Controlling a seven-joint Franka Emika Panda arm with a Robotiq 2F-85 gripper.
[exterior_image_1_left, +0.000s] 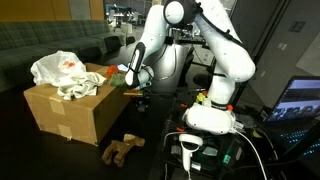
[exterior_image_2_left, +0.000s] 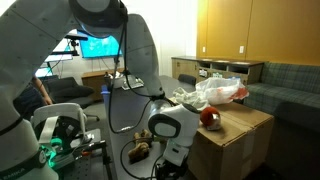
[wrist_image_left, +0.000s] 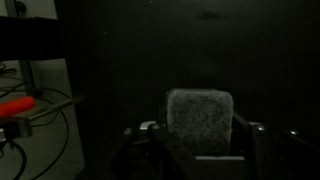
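In the wrist view, a pale grey, block-like thing (wrist_image_left: 200, 120) with a fuzzy-looking face sits between the fingers of my gripper, which is shut on it. The picture is dark, so I cannot tell what the thing is. Exterior view 1 shows my gripper (exterior_image_1_left: 142, 104) low over the dark surface, just right of the cardboard box (exterior_image_1_left: 65, 115). The held thing is too small and dark to make out there.
White plastic bags (exterior_image_1_left: 66, 75) lie on the box, with a red round thing (exterior_image_2_left: 210, 117) beside them. A brown, limp object (exterior_image_1_left: 122, 150) rests on the dark surface in front of the box. A laptop (exterior_image_1_left: 295, 105) stands at the right.
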